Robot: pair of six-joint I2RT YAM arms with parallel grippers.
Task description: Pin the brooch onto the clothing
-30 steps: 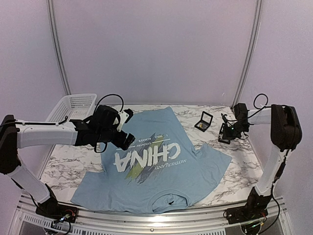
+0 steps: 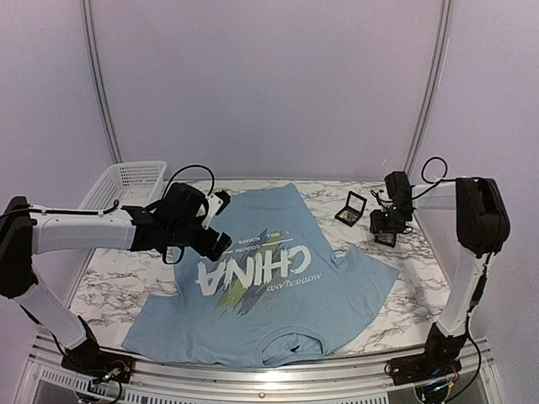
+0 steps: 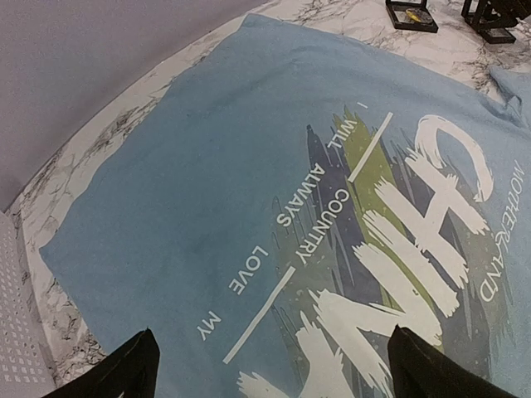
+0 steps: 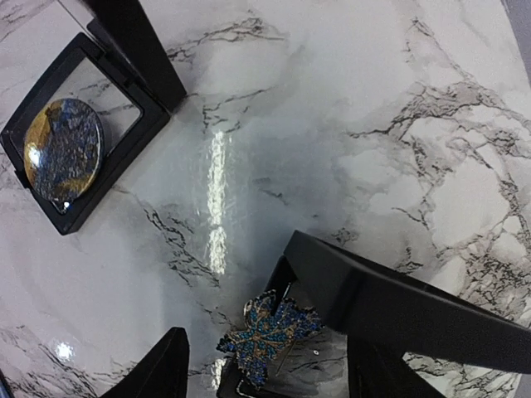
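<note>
A blue T-shirt [image 2: 236,328] with white CHINA print lies spread on the table. My left gripper [image 2: 217,244] hangs open over its left part, nothing between its fingers. At the right, my right gripper [image 2: 383,225] is open over a small black box. In the right wrist view, a blue jewelled leaf-shaped brooch [image 4: 264,336] sits in that open box [image 4: 398,298], between and just beyond the fingertips. A second open black box [image 4: 133,124] to the upper left holds a round dark brooch with gold patches [image 4: 63,149].
A white plastic basket [image 2: 126,178] stands at the back left. Bare marble table [image 2: 413,295] shows around the shirt and boxes. Pale walls close in the back and both sides.
My right arm has shifted slightly left and toward the back over the last second, staying by the right-hand box. The left arm and shirt are unchanged.
</note>
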